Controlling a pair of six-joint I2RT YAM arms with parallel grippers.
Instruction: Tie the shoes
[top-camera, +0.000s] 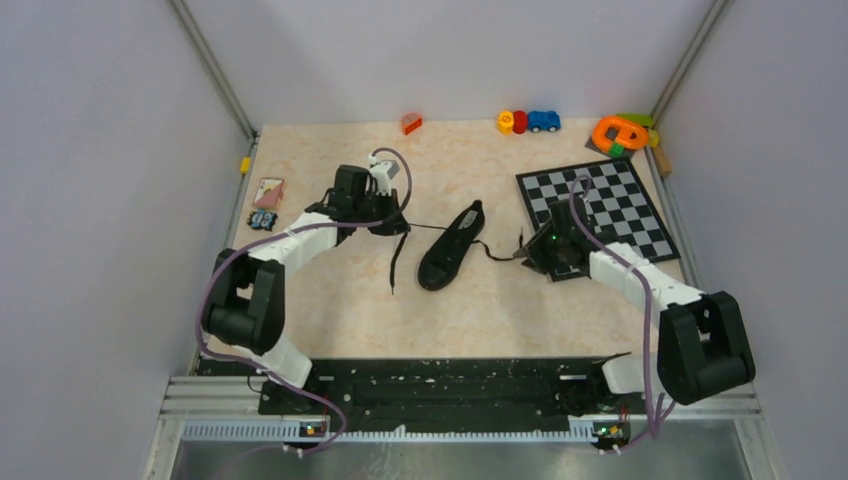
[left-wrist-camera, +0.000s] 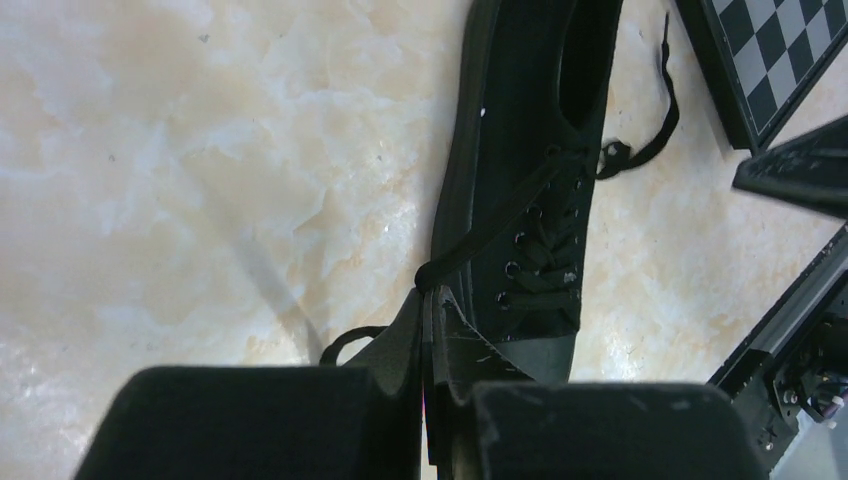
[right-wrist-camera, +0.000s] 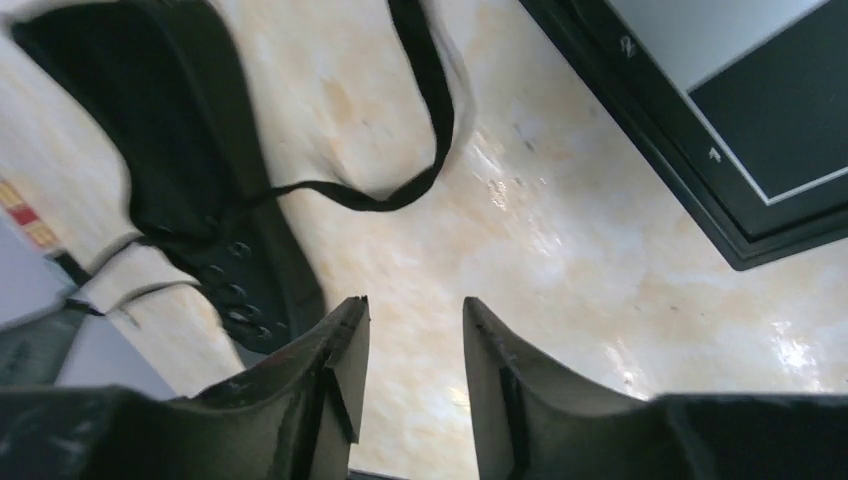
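Note:
A black shoe (top-camera: 450, 250) lies mid-table, toe toward the near edge; its laced eyelets show in the left wrist view (left-wrist-camera: 545, 260). My left gripper (top-camera: 398, 222) is shut on a lace (left-wrist-camera: 490, 225), which runs taut from the shoe, its tail hanging below the fingers. My right gripper (top-camera: 535, 258) is part open, right of the shoe, with nothing seen between its fingertips. The other lace (top-camera: 500, 257) (right-wrist-camera: 360, 200) lies loose on the table between shoe and checkerboard. The right wrist view is blurred.
A checkerboard (top-camera: 640, 230) lies at the right, close to my right gripper. Toys (top-camera: 543, 121) line the back edge, and small items (top-camera: 270, 191) lie at the left edge. The near middle of the table is clear.

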